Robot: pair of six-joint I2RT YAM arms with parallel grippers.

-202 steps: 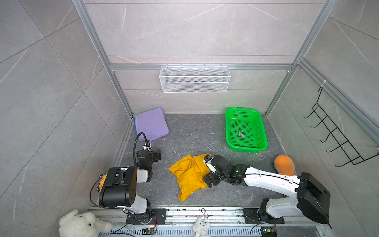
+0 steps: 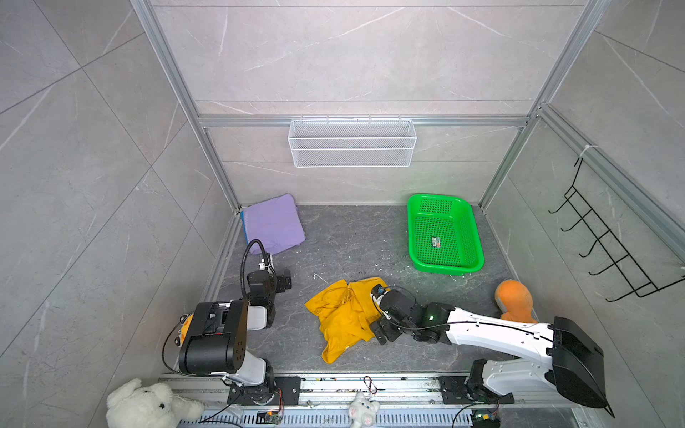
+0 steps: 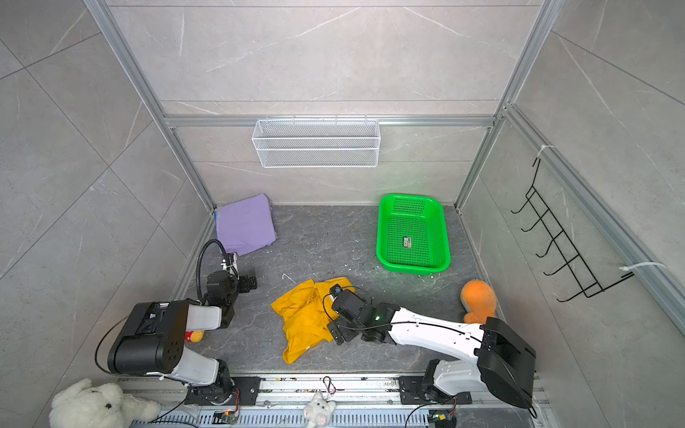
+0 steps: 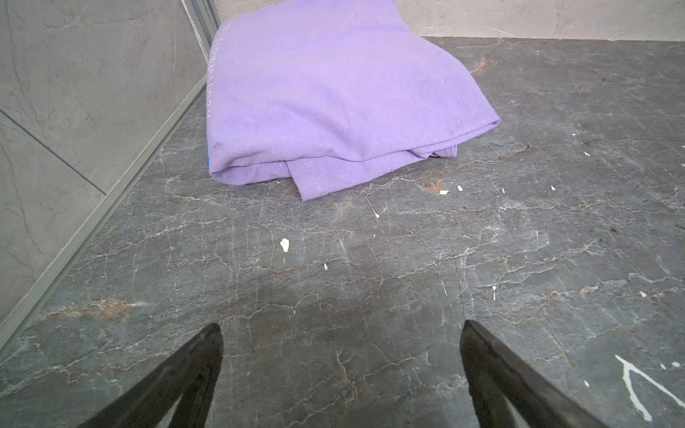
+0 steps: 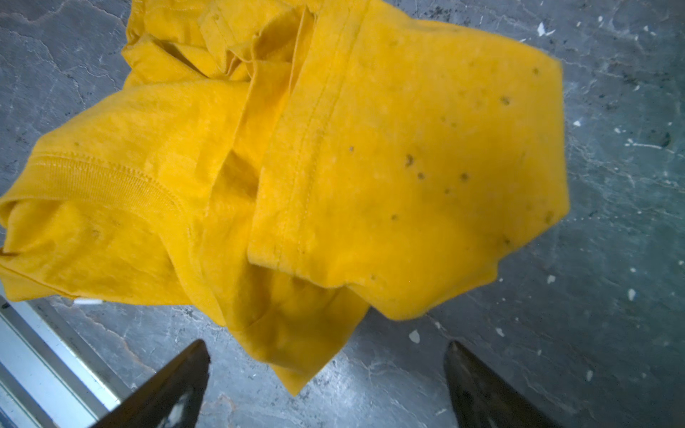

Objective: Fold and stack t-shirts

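A yellow t-shirt (image 2: 341,317) lies crumpled on the floor at front centre; in the right wrist view the same yellow shirt (image 5: 414,142) shows an overlapping flap and loose folds. My right gripper is open over its near right edge, with no cloth pinched between the fingers. At the back left corner rests a folded purple shirt (image 4: 335,85), with a sliver of blue showing beneath its left side. My left gripper stands open in front of the purple shirt, apart from it, over bare floor.
An empty green basket (image 2: 474,235) stands at the back right. An orange plush toy (image 2: 513,299) sits by the right wall, where a black hook rack (image 2: 613,242) hangs. Clear floor lies between the purple shirt and the basket.
The right arm has shifted slightly to the right, its elbow swinging outward, while its gripper stays close to the yellow shirt. Left arm and both shirts look unmoved.
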